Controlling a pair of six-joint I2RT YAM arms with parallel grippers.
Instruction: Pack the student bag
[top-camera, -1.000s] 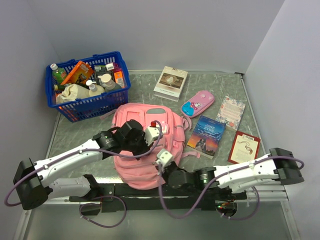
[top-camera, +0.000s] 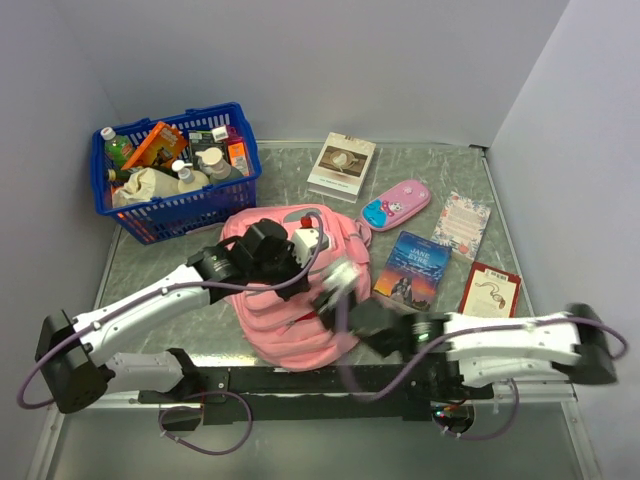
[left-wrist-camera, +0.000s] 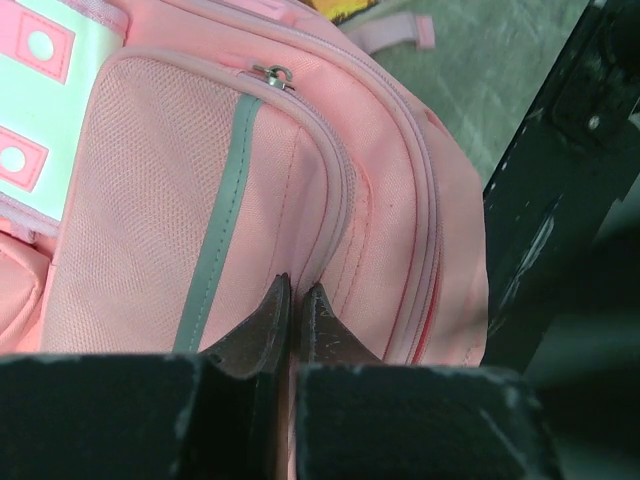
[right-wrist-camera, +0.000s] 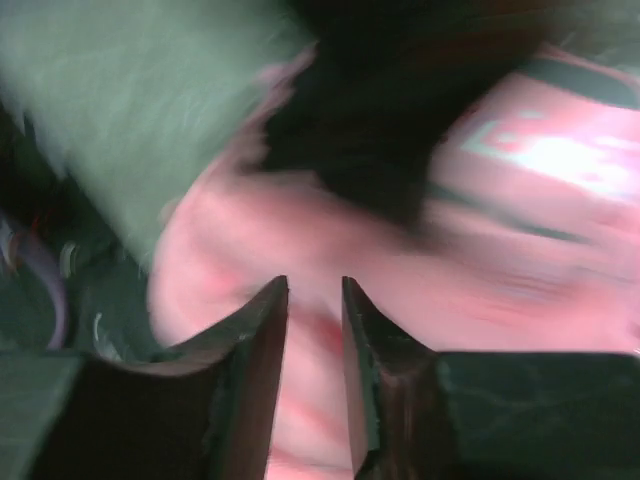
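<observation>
A pink backpack (top-camera: 265, 325) lies on the table in front of both arms, partly covered by them in the top view. In the left wrist view, my left gripper is shut on a pinch of the pink fabric beside the zipper seam of the bag's front pocket (left-wrist-camera: 300, 180). My right gripper hangs over the bag's lower right part; its fingertips stand a little apart, and blurred pink fabric (right-wrist-camera: 300, 235) shows behind them. Whether it touches the bag cannot be told. The blue Jane Eyre book (top-camera: 413, 270) and a pink pencil case (top-camera: 396, 205) lie right of the bag.
A full blue basket (top-camera: 185, 215) stands at the back left. Behind the bag is a book with a cup on its cover (top-camera: 342, 165). Farther right lie a floral book (top-camera: 462, 224) and a red-edged book (top-camera: 490, 292). Bare table shows left of the bag.
The right arm has moved a little right and is blurred now. The left arm shifted slightly up, back and to the right, and the bag's fabric moved with it.
</observation>
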